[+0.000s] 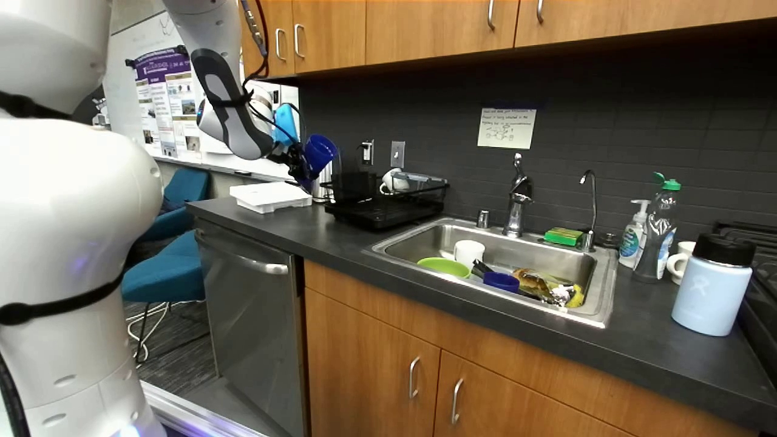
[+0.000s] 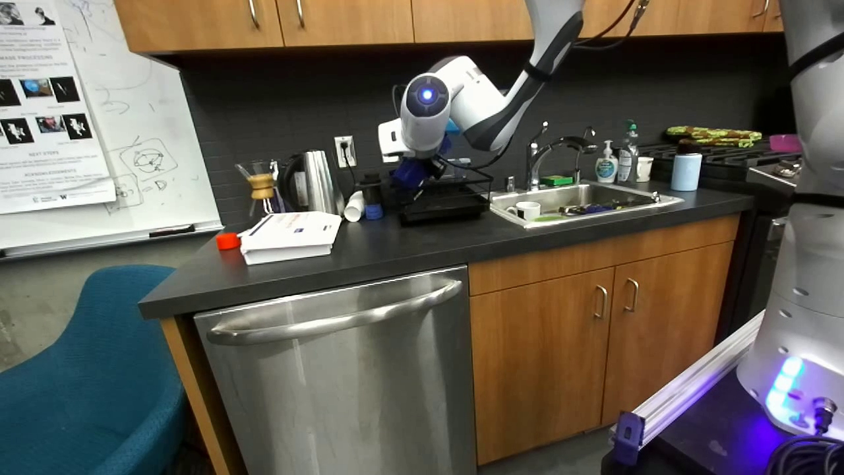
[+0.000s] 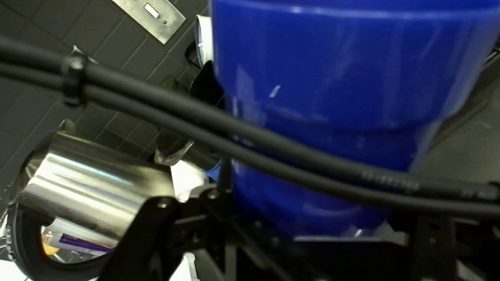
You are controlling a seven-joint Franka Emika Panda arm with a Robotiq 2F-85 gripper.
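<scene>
A deep blue cup (image 1: 320, 152) is held in the air, tilted, over the far left part of the counter near the dish rack. Around its lower part my gripper (image 1: 304, 166) is closed, a small dark shape at the end of the arm. Up close in the wrist view, the blue cup (image 3: 337, 84) fills the right half, its base down among the black gripper parts, with dark cables crossing in front. In exterior view 2 the robot's wrist hides most of the cup. The fingertips' contact with the cup is not clearly visible.
A black dish rack (image 1: 382, 211) holding a white mug stands left of the sink (image 1: 604, 287), which contains dishes. A white box (image 1: 269, 195) lies at the counter's left end. A steel kettle (image 2: 316, 182) and a dark bottle (image 2: 372, 196) stand near the wall.
</scene>
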